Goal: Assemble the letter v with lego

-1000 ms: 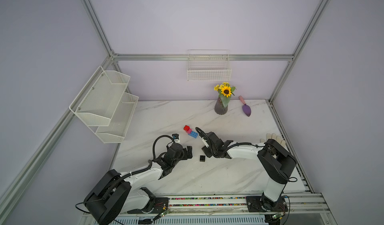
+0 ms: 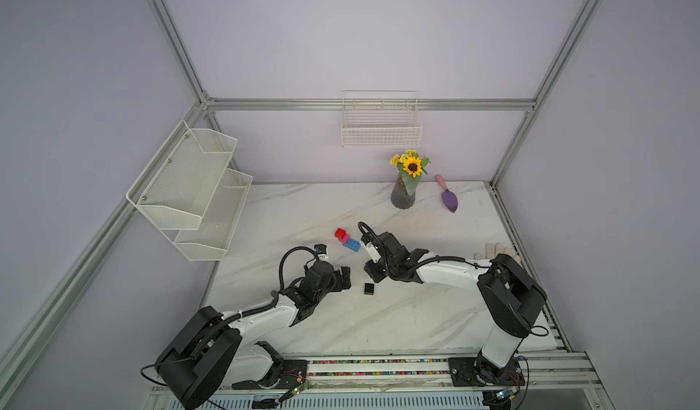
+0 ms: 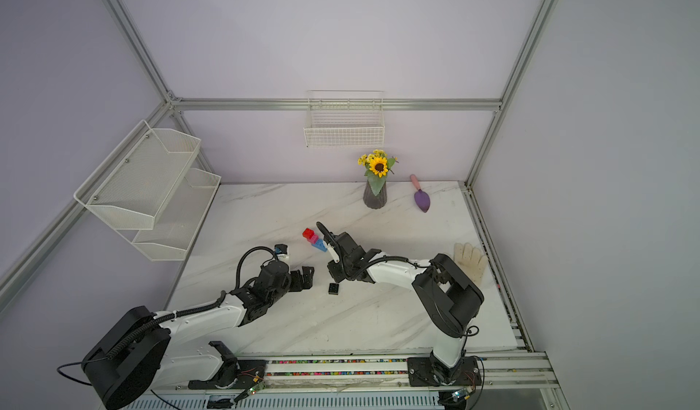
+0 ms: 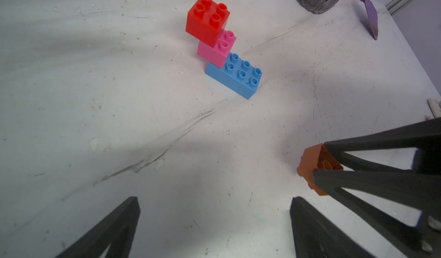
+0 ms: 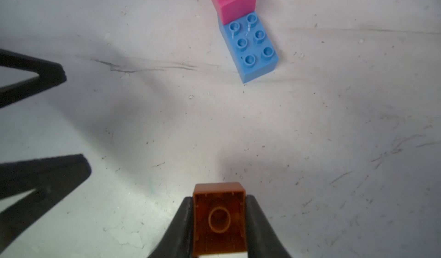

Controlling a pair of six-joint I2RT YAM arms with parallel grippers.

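On the table a blue brick [image 4: 236, 74] lies flat, a pink brick [image 4: 216, 46] sits on its far-left end, and a red brick [image 4: 207, 20] sits on the pink one, so they step up in a slanting line. My right gripper is shut on an orange brick [image 5: 219, 189], whose hollow underside with a round tube faces its wrist camera. It holds that brick on the near side of the stack, apart from it. My left gripper stands open, its fingers wide apart with only bare table between them.
A flower vase [image 2: 402, 194] and a purple trowel [image 2: 449, 200] stand at the back. A glove [image 3: 470, 262] lies at the right edge. A small black square [image 2: 369, 289] shows near both grippers; its nature is unclear. Marble around the stack is clear.
My right gripper has shifted slightly toward the back of the table, and its arm has moved with it. The left arm and the brick stack look unchanged.
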